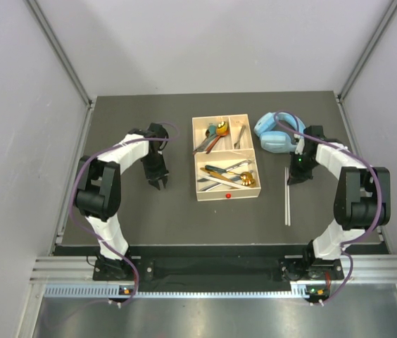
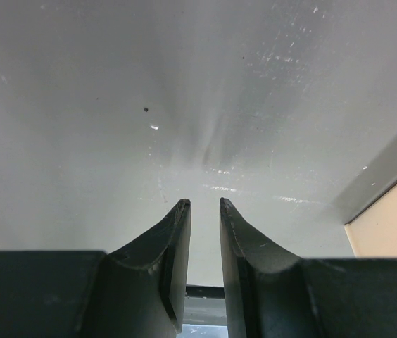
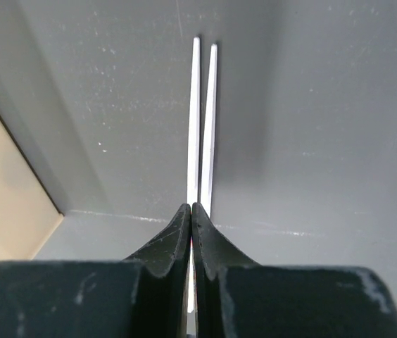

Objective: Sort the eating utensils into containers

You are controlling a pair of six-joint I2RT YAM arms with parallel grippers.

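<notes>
Two white chopsticks (image 3: pixel 194 127) lie side by side on the grey table, a thin gap between them. In the right wrist view my right gripper is over them with its fingertips together and nothing between; the chopsticks are outside its fingers, passing beneath. Seen from the top, the pair (image 1: pixel 287 204) runs toward the table's front edge from below that gripper (image 1: pixel 298 177). My left gripper stands open and empty over bare table, left of the tray. The wooden tray (image 1: pixel 228 197) holds utensils, among them a golden ladle (image 1: pixel 248 179) and a fork (image 1: pixel 240 135).
A light blue case (image 1: pixel 277 143) sits behind the chopsticks, close to the right arm. The tray's wooden wall (image 3: pixel 8 190) rises at the left of the right wrist view. Table in front of the tray is bare.
</notes>
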